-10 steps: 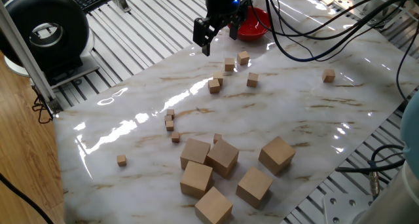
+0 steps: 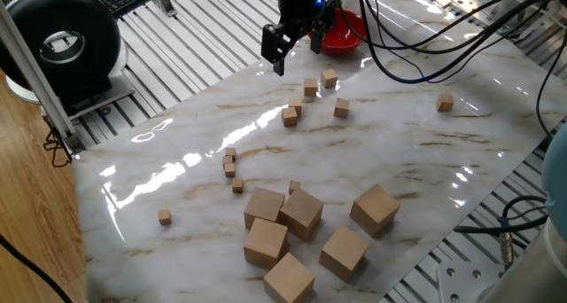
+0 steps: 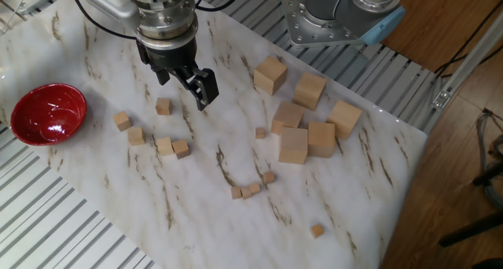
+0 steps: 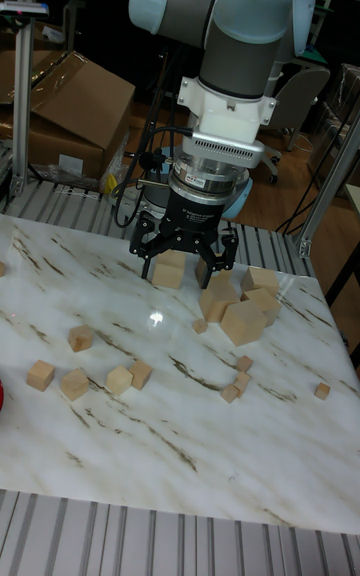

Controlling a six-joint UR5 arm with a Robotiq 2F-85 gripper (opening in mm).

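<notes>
My gripper (image 2: 298,58) hangs above the marble table with its fingers spread and nothing between them. Several large wooden cubes (image 2: 375,209) form a loose group at one side, some touching. Mid-sized wooden cubes (image 3: 163,106) lie scattered in another area; one such cube (image 2: 445,103) sits well apart from the others. Several small cubes (image 3: 246,193) lie near the large ones, a few in a tight row, with a single small cube (image 3: 317,230) off alone. A glossy red bowl (image 3: 49,116) stands by the table's edge, looking empty, and the gripper partly covers it in exterior view 1.
Black cables (image 2: 416,77) loop over the table beside the arm. Slatted metal rails (image 2: 199,37) border the marble top (image 2: 381,152). Open marble lies between the mid-sized cubes and the small ones. A cardboard box (image 4: 80,112) stands behind the table.
</notes>
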